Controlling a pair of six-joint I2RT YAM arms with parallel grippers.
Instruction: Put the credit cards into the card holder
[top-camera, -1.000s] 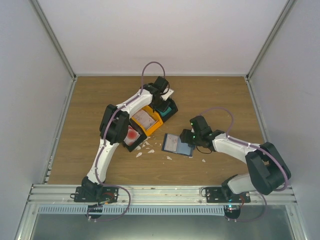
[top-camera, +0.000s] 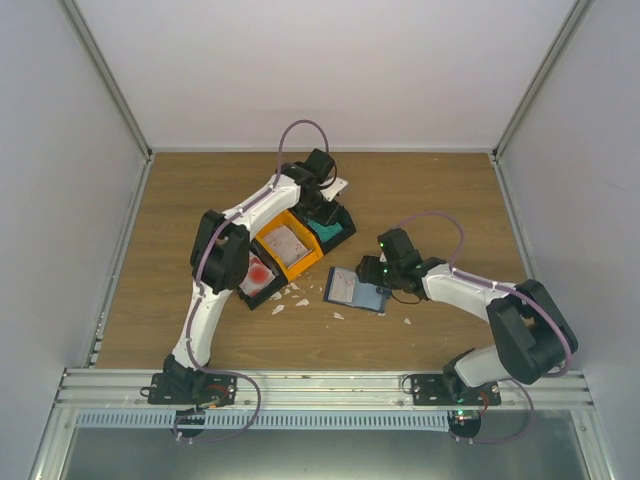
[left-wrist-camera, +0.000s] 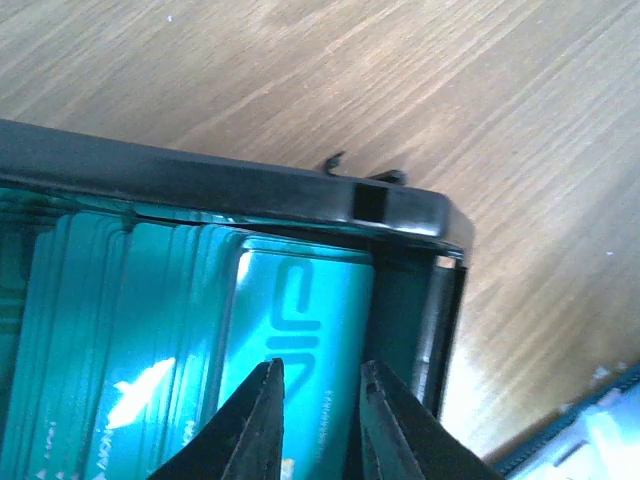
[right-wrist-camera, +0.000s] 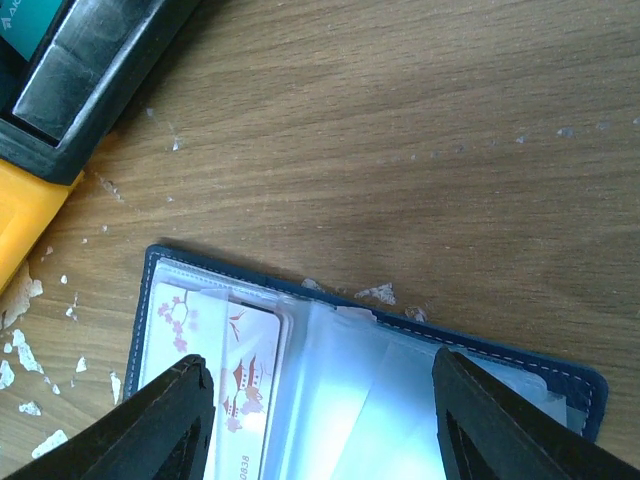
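Observation:
Teal cards (left-wrist-camera: 140, 300) stand packed in a black box (left-wrist-camera: 180, 180); the nearest card (left-wrist-camera: 300, 310) leans at the end of the row. Over that card my left gripper has its fingers parted, with teal showing between them; whether they touch it, I cannot tell. The dark blue card holder (right-wrist-camera: 260, 275) lies spread on the table. A white card with a pink and red print (right-wrist-camera: 245, 380) sits in its left sleeve, while the clear right sleeve (right-wrist-camera: 390, 400) shows no card. My right gripper is open above the holder, nothing between its fingers.
Left of the black box stand a yellow box (top-camera: 305, 264) of pale cards and another black box (top-camera: 262, 297) with red-and-white cards. Pale flakes (top-camera: 278, 309) are scattered on the wood near them. Free table (top-camera: 440, 190) lies at the back right.
Over the second, the row of boxes has shifted slightly to the left, and the left arm has moved a little with it. Right arm and holder look still.

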